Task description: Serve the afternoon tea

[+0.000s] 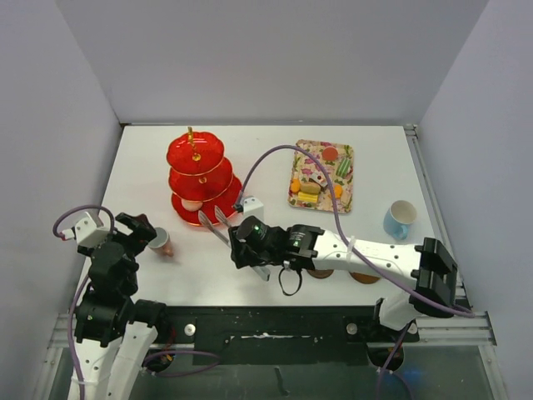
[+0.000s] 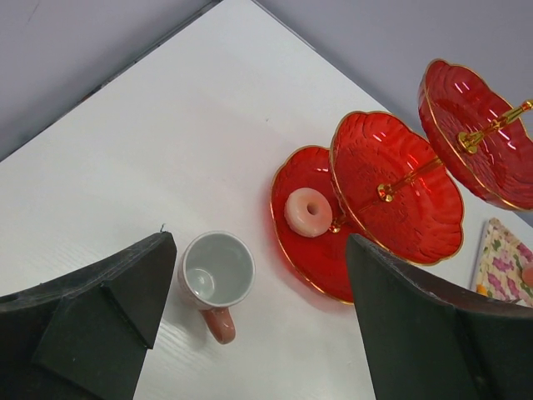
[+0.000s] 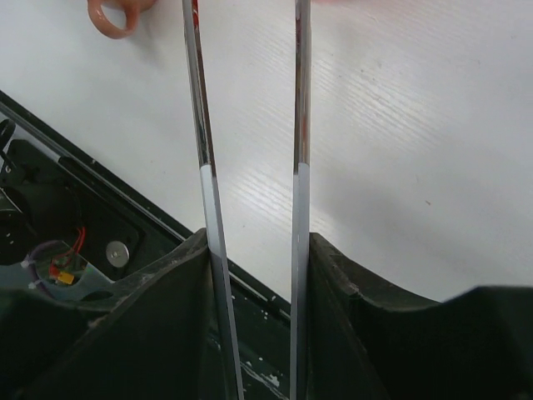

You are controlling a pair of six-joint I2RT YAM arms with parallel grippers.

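A red three-tier stand (image 1: 208, 167) stands at the back left; in the left wrist view a pink donut (image 2: 305, 223) rests on its bottom tier (image 2: 312, 267). A grey mug with a brown handle (image 2: 216, 271) is near my open left gripper, nothing between its fingers. My right gripper (image 1: 213, 222) is in front of the stand, holding long silver tongs (image 3: 212, 208) part apart with nothing seen between their tips.
A patterned tray (image 1: 304, 154) with small food pieces sits at the back right. A blue cup (image 1: 398, 223) stands at the right. Wooden discs (image 1: 365, 277) lie near the front edge, partly under my right arm.
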